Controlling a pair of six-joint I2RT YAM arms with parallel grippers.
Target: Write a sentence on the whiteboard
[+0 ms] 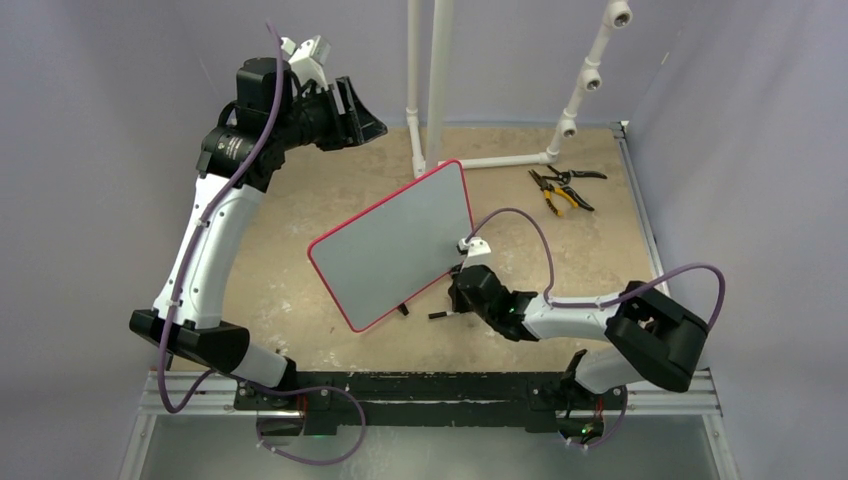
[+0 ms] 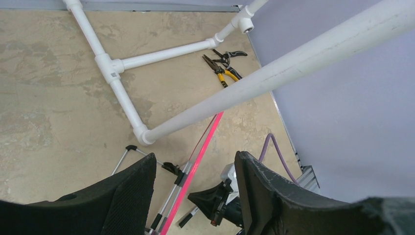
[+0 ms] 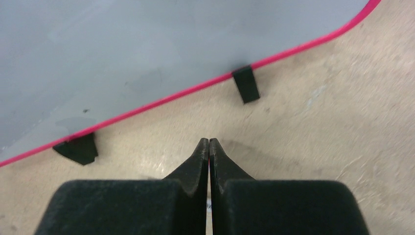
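Observation:
A grey-white whiteboard with a pink rim stands slanted on the table. Below its lower edge show two black stand feet; the right-hand foot lies ahead of my right gripper, outside the fingers. That gripper is shut, tips together, with nothing visible between them. A marker with a black end lies on the table; the right gripper covers part of it in the top view, and only a sliver shows in the right wrist view. My left gripper is open and empty, raised beyond the board's upper left.
White pipes form a frame behind the board, and a thick upright pipe crosses the left wrist view. Pliers and a black-handled tool lie back right. Clear table lies front left.

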